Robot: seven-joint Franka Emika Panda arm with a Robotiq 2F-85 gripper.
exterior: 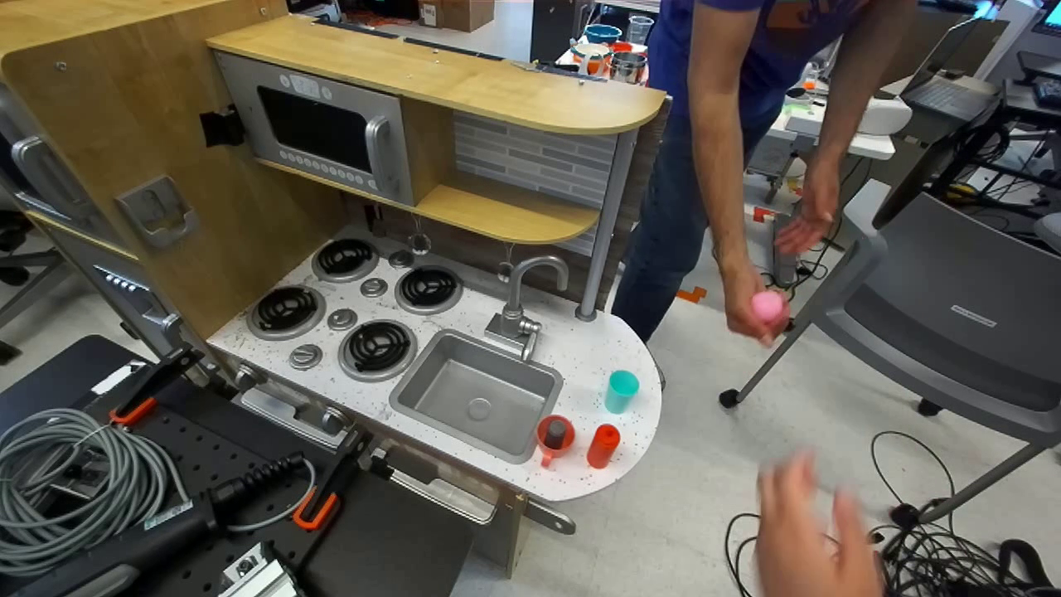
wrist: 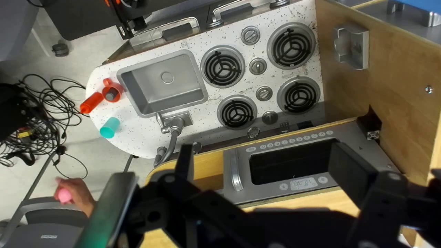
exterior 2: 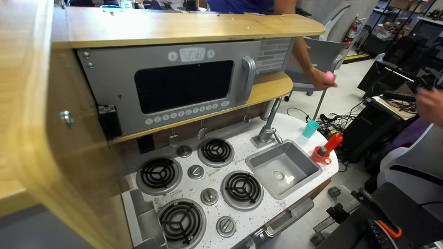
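Note:
In the wrist view my gripper stands open, its two dark fingers (wrist: 350,171) wide apart with nothing between them. It hangs above the toy kitchen, over the microwave (wrist: 289,165). On the rounded end of the white counter (exterior: 587,348) are a teal cup (exterior: 622,391), a red bottle (exterior: 603,446) and a red cup (exterior: 546,444). Inside the red cup is a dark object (exterior: 554,434). These things are well away from my fingers. The grey sink (exterior: 478,408) is empty. Neither exterior view shows the gripper.
A person by the counter's far side holds a pink ball (exterior: 767,305). Another hand (exterior: 811,537) reaches in, blurred. The upper shelf (exterior: 517,211) and faucet (exterior: 515,298) rise above the counter. Several black burners (exterior: 378,347) are bare.

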